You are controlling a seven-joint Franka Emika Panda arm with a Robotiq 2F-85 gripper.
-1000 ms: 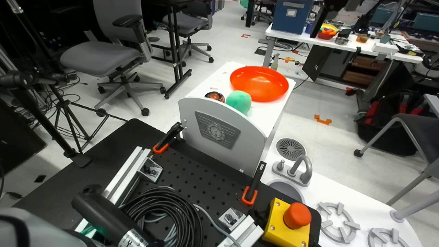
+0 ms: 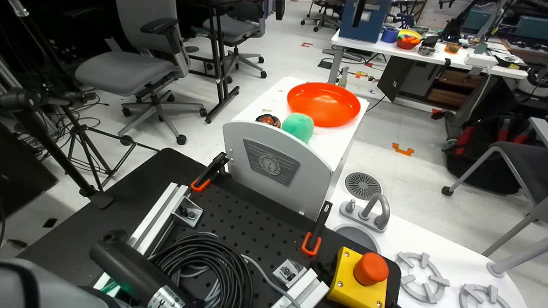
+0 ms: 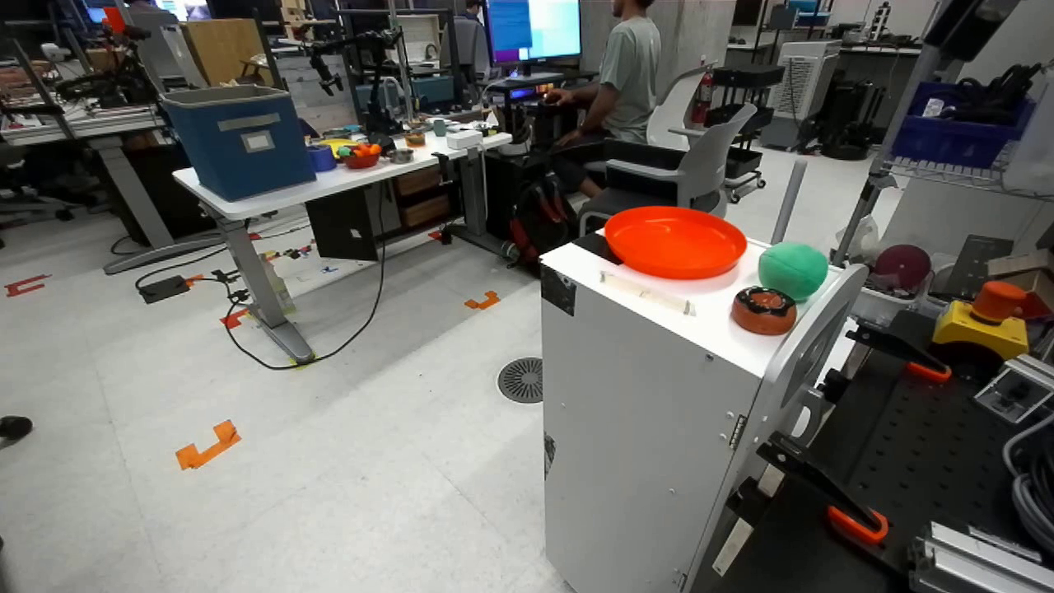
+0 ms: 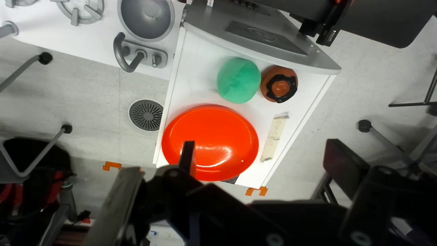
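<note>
An orange-red plate lies on the white cabinet top. Between it and the grey upright panel sit a round green plush and, beside that, a brown donut-like toy with a dark wavy ring. My gripper is open, its fingers wide apart and nothing held between them. It hangs above the cabinet top; in the wrist view one finger covers part of the plate. Only dark finger ends show at the top of exterior view 1. In exterior view 2 the gripper is partly in sight at the top right.
A strip of tape is stuck to the cabinet top. Next to the cabinet, a lower white counter carries a grey faucet and burners. Black clamps and an emergency-stop box stand on the black bench.
In exterior view 1 the gripper's fingers have shifted up and to the left, leaving less of them in view. The plate, the green plush and the brown toy have stayed put.
</note>
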